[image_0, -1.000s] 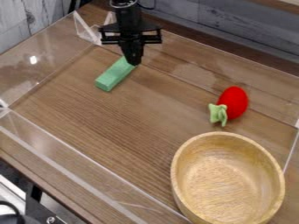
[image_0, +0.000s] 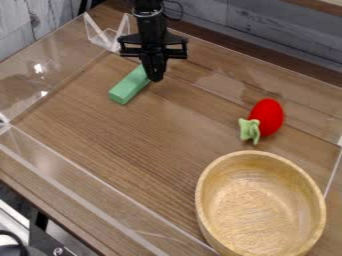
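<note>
My black gripper (image_0: 152, 63) hangs at the top centre, its fingertips over the far end of a green block (image_0: 130, 86) lying on the wooden table. The fingers look close together; whether anything sits between them is too small to tell, and they partly hide the block's far end.
A red object with a light green top (image_0: 267, 117) lies at the right. A large tan bowl (image_0: 261, 165) stands at the lower right. The middle and left of the table (image_0: 120, 160) are clear.
The gripper has moved slightly since a second ago, staying over the green block. The block looks unmoved.
</note>
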